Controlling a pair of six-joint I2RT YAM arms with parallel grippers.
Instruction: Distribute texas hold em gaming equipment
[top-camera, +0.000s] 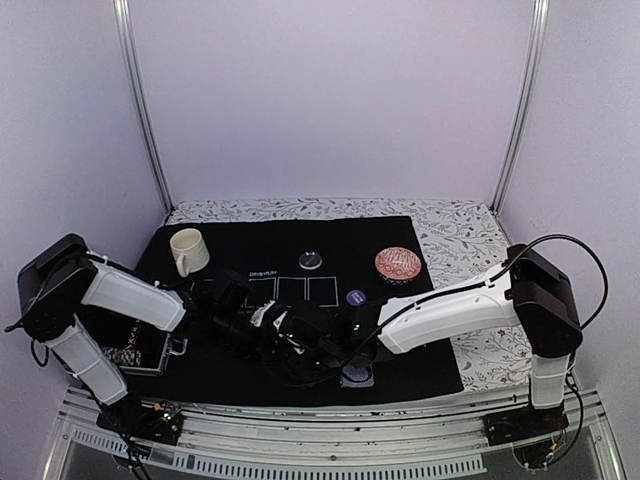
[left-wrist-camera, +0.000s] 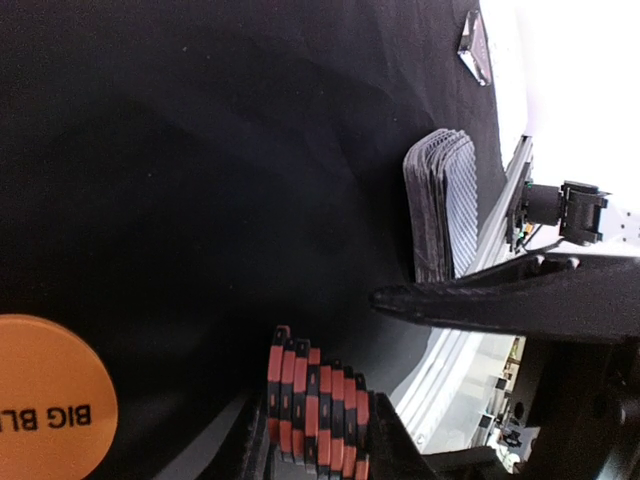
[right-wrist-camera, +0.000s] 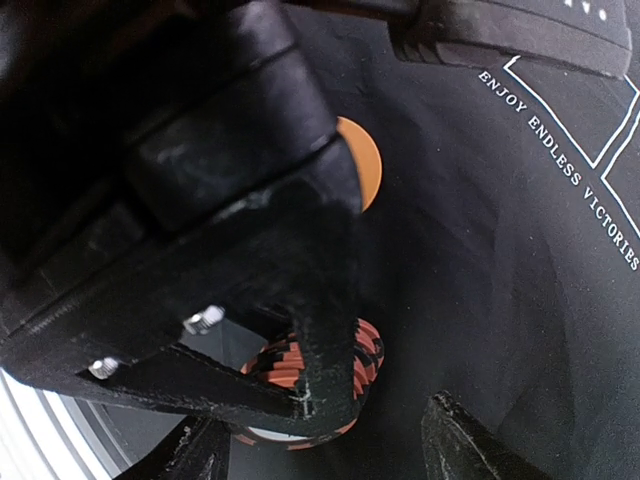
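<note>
My left gripper (top-camera: 268, 335) is shut on a stack of red-and-black chips (left-wrist-camera: 318, 405), held near the front centre of the black mat. My right gripper (top-camera: 292, 350) is up against it; in the right wrist view its fingertips (right-wrist-camera: 460, 440) stand apart below the chips, which are partly hidden behind the left gripper. An orange BIG BLIND disc (left-wrist-camera: 48, 395) lies on the mat, and a deck of cards (left-wrist-camera: 440, 205) lies near its front edge.
A white mug (top-camera: 189, 250) stands back left, a case (top-camera: 150, 355) lies front left, a red patterned disc (top-camera: 398, 262) back right, and a blue disc (top-camera: 356, 297) right of centre. The mat's back strip is fairly clear.
</note>
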